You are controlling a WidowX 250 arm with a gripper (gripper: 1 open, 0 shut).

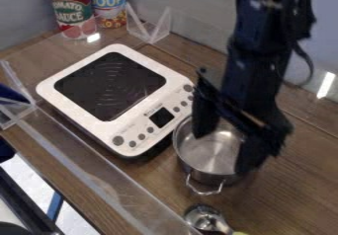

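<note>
My dark gripper (235,130) hangs low over a steel pot (205,165), open, its fingers at or just above the rim on either side. The arm hides much of the pot's right and back; I cannot tell whether the fingers touch it. Left of the pot is a white induction cooker (74,83) with a black square plate and a control panel.
A tomato sauce can (71,13) and a soup can (109,4) stand at the back left by the wall. A shiny utensil (205,219) lies at the front. Wooden counter is clear at the right.
</note>
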